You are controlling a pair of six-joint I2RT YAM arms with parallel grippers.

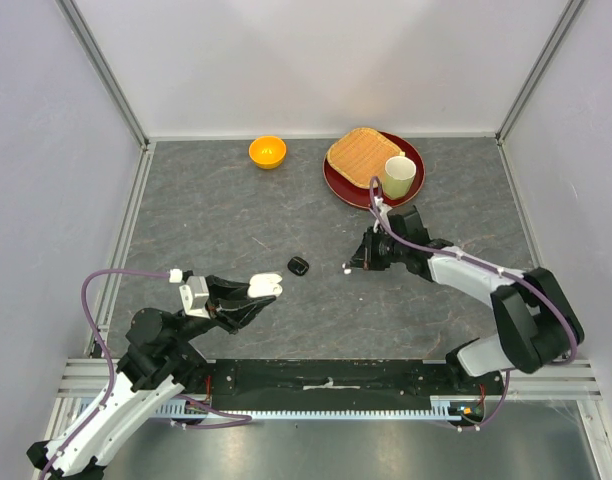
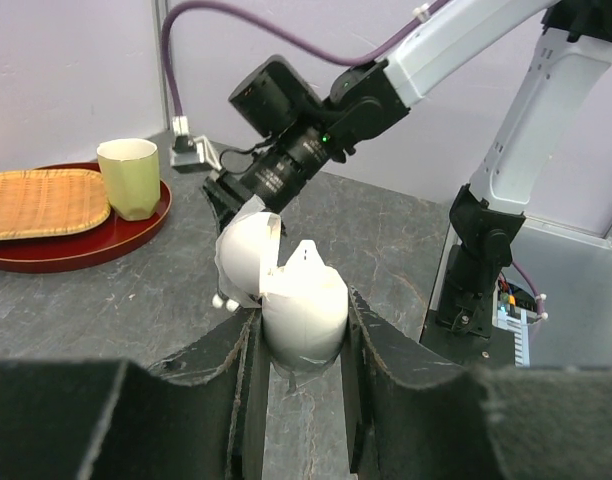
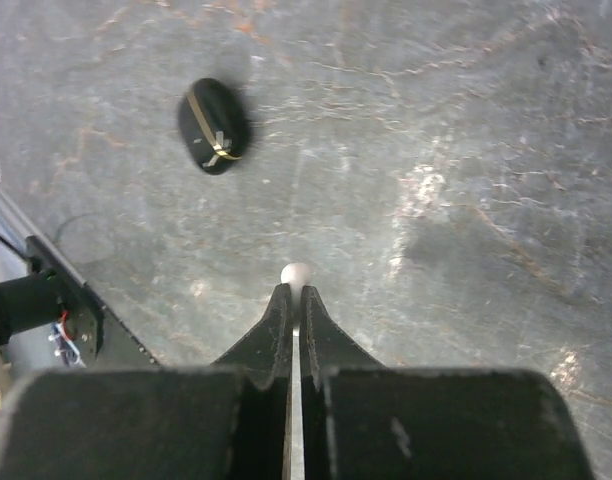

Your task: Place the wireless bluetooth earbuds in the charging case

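Note:
The white charging case (image 2: pixel 304 318) is held upright in my left gripper, whose fingers press on both sides; its rounded lid (image 2: pixel 244 252) stands swung up. I cannot see into its slots. Over the grey table, my right gripper is shut on a small white earbud (image 3: pixel 296 273), the rounded end of which pokes out beyond the fingertips. From above, that earbud is a white speck to the right of the case, clear of it. The left wrist view shows its white tip partly behind the case.
A small black rounded box with a gold line (image 3: pixel 214 126) lies on the table between the arms. Farther back are a yellow bowl (image 1: pixel 267 152) and a red plate (image 1: pixel 340 188) bearing a woven tray (image 1: pixel 360 155) and a pale green cup (image 1: pixel 398 176). The table between the grippers is bare except for the small black box.

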